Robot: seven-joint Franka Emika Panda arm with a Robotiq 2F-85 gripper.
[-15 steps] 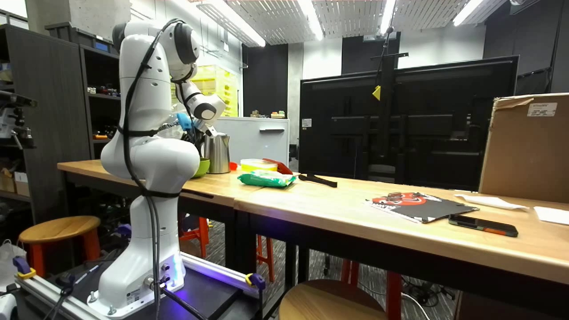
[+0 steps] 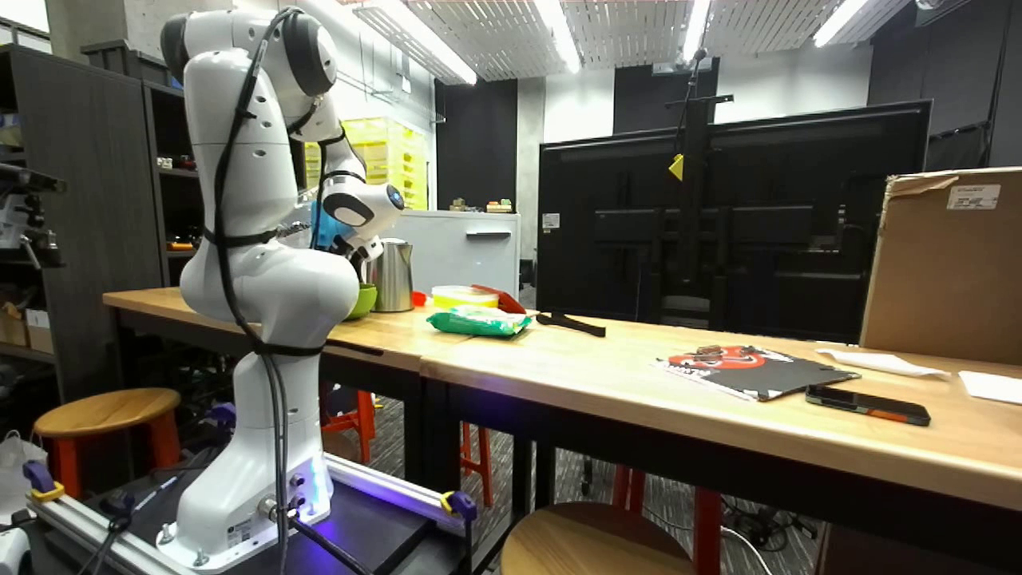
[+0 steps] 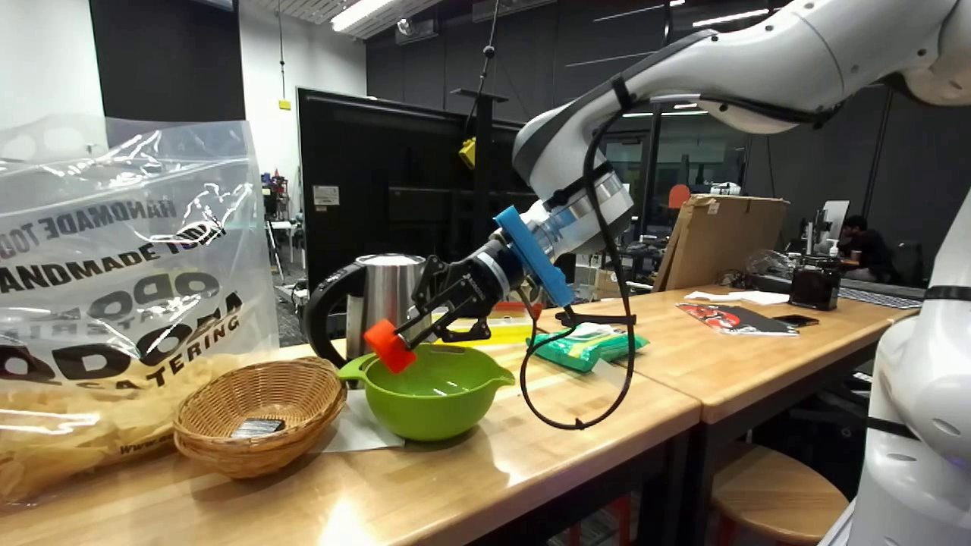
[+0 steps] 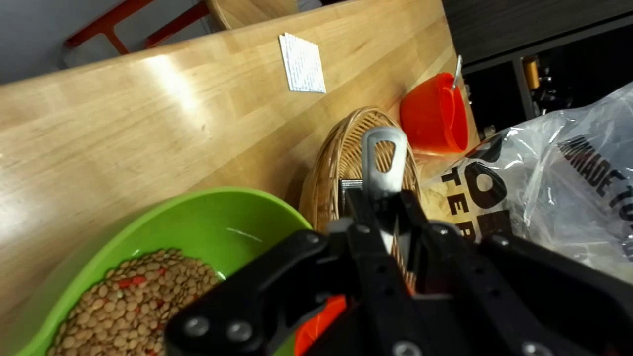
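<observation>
My gripper is shut on a red cup in exterior view 2, which hangs tilted above the left rim of a green bowl. In the wrist view, a metal handle with a slot in its end rises from between the fingers. A bit of red cup shows below the fingers; its inside is hidden. Brown lentils with a few red bits lie in the bowl. Exterior view 1 hides most of the gripper behind the arm.
Left of the bowl stand a wicker basket and a large plastic bag. A steel kettle is close behind the bowl, and a green packet lies to its right. Another red container sits beyond the basket.
In exterior view 1 the upper arm has swung left, and the wrist has moved slightly left and turned, so its end cap now faces right. The tabletop objects look unmoved.
</observation>
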